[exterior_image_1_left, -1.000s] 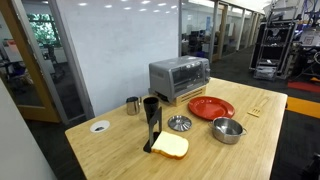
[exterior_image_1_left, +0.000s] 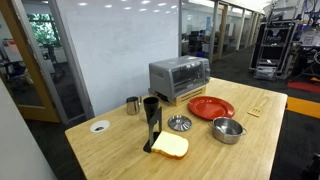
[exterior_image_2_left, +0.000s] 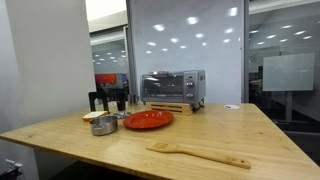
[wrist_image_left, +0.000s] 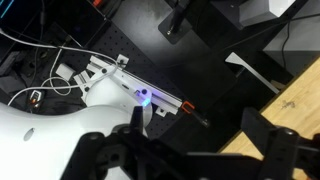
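Observation:
In the wrist view my gripper stands open, its two dark fingers wide apart with nothing held between them. It hangs clear of the tabletop items, over the dark floor and robot base area, with only a wooden table edge (wrist_image_left: 295, 105) showing at the right. Neither exterior view shows the gripper. On the table, a slice of bread (exterior_image_1_left: 171, 146) lies near a black upright holder (exterior_image_1_left: 153, 120). A steel pot (exterior_image_1_left: 228, 130) sits in front of a red plate (exterior_image_1_left: 211, 107). A wooden slotted spatula (exterior_image_2_left: 198, 154) rests flat near the table's front edge.
A toaster oven (exterior_image_1_left: 180, 75) stands on a wooden rack (exterior_image_2_left: 172, 106) against the whiteboard. A round metal lid (exterior_image_1_left: 179, 123), a steel cup (exterior_image_1_left: 133, 105) and a white disc (exterior_image_1_left: 99, 126) lie on the left half. The table's right side is mostly bare.

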